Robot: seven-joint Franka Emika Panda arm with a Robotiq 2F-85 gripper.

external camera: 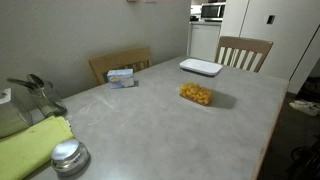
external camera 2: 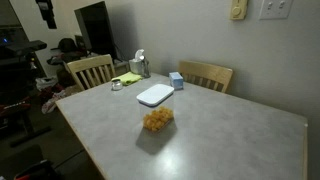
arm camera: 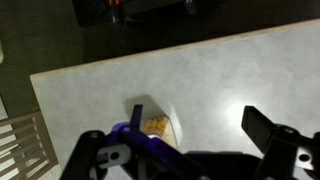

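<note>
A heap of small orange-yellow pieces (external camera: pixel 196 94) sits on the grey table (external camera: pixel 150 135), seemingly in a clear container; exterior view 2 shows the same orange heap (external camera 2: pixel 158 119) near the middle of the table. From above, the wrist view shows part of the heap (arm camera: pixel 156 126) behind the left finger. My gripper is open, its dark fingers far apart with nothing between them, high above the table. The white lid (external camera: pixel 201 67) lies flat on top of the clear container, above the orange heap.
A blue-and-white box (external camera: pixel 121 78) stands by the wall. At one end are a silver round container (external camera: pixel 70 157), a yellow-green cloth (external camera: pixel 33 150) and a jar of utensils (external camera: pixel 47 98). Chairs (external camera 2: pixel 206 77) border the table. Much of the tabletop is bare.
</note>
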